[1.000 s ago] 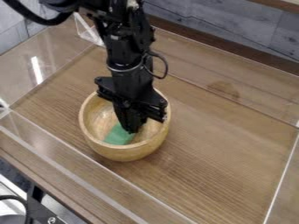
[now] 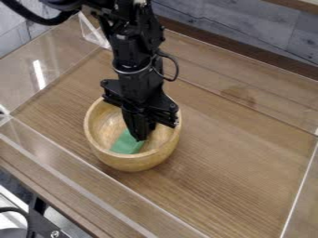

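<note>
A light wooden bowl (image 2: 132, 160) sits on the wooden table left of centre, with a green object (image 2: 126, 142) inside it. My black gripper (image 2: 148, 132) reaches down into the bowl from above, its tip beside the green object. The fingers are dark and overlap, so whether anything is between them is hard to see. Part of the bowl's inside is hidden behind the gripper.
The table (image 2: 236, 167) is clear to the right and at the back. A grey-blue wall runs along the back right. Black cables lie past the table's edge at the bottom left.
The gripper and the green object have shifted very slightly within the bowl; the bowl stays about where it was.
</note>
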